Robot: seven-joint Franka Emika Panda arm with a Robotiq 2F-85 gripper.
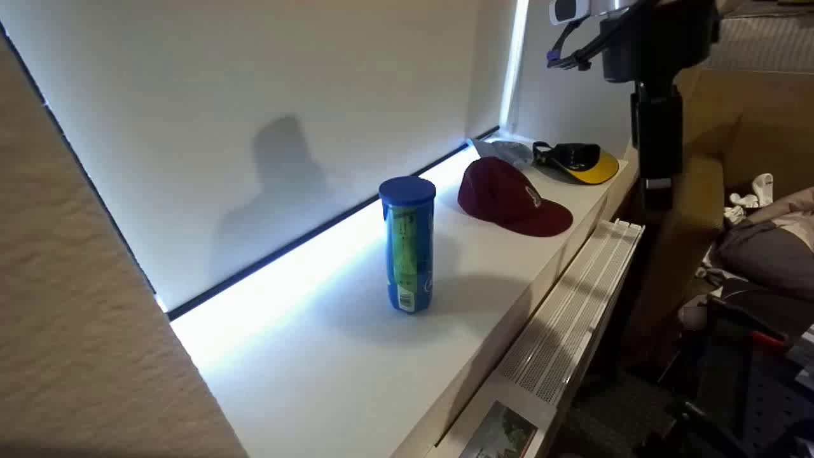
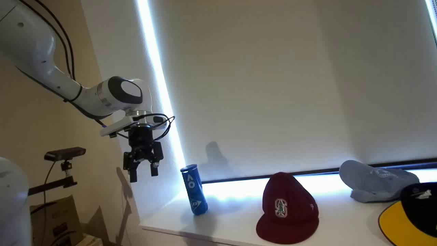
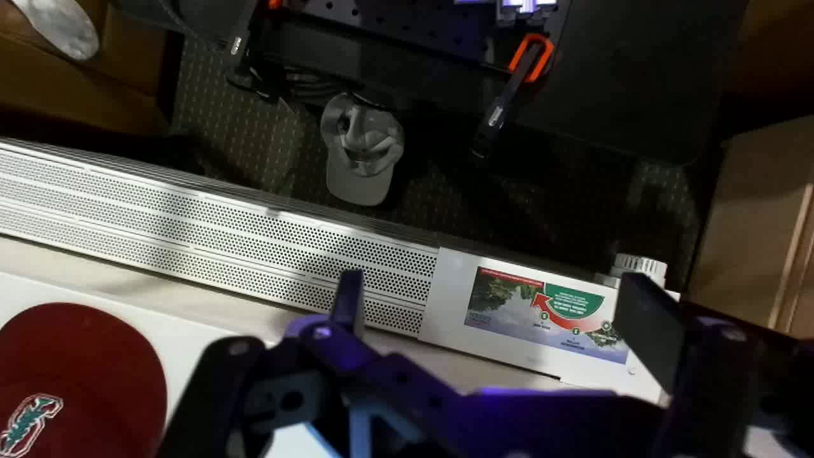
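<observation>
My gripper (image 2: 143,172) hangs in the air, fingers pointing down and spread apart with nothing between them. It is open in the wrist view (image 3: 497,317) too, above the radiator side of the sill. A blue tennis-ball can (image 1: 408,248) stands upright on the white sill; in exterior view 2 the can (image 2: 194,190) appears to the right of and below the gripper. Farther along the sill lies a maroon cap (image 2: 289,207) with a tree emblem. Beyond it are a light grey-blue cap (image 2: 375,180) and a black cap with a yellow brim (image 1: 580,161).
A perforated white radiator (image 3: 206,229) runs along the sill's front edge. On the dark floor lies a grey cap (image 3: 362,149), near a black table (image 3: 633,84). The sill's near end is bare in exterior view 1. A blind closes off its back.
</observation>
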